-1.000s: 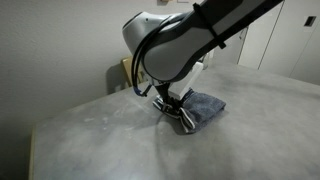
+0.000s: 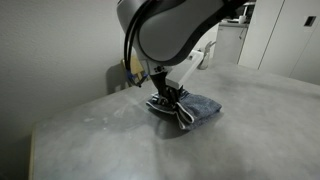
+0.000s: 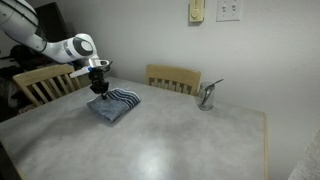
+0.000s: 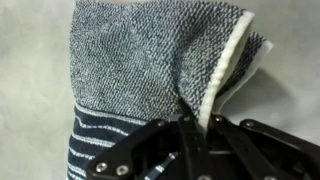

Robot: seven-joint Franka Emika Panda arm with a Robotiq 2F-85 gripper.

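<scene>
A dark blue-grey towel (image 2: 203, 108) with white stripes and a pale hem lies folded on the table. In the wrist view the towel (image 4: 150, 60) fills the middle, its striped part at lower left and its white hem running down to my fingers. My gripper is shut on the towel at that hemmed edge; the fingertips are partly hidden by cloth. From the second exterior view, the towel (image 3: 115, 104) rests at the left of the table, with the gripper (image 3: 101, 91) at its left side.
The grey table (image 3: 185, 140) is bare to the right of the towel. Wooden chairs stand along its edges, one chair (image 3: 172, 78) by the wall. A clear glass (image 3: 206, 98) holding a utensil stands near the back edge.
The arm has shifted slightly left in the first exterior view. The towel's near edge has moved a little left with the gripper, while the rest of it stays on the table.
</scene>
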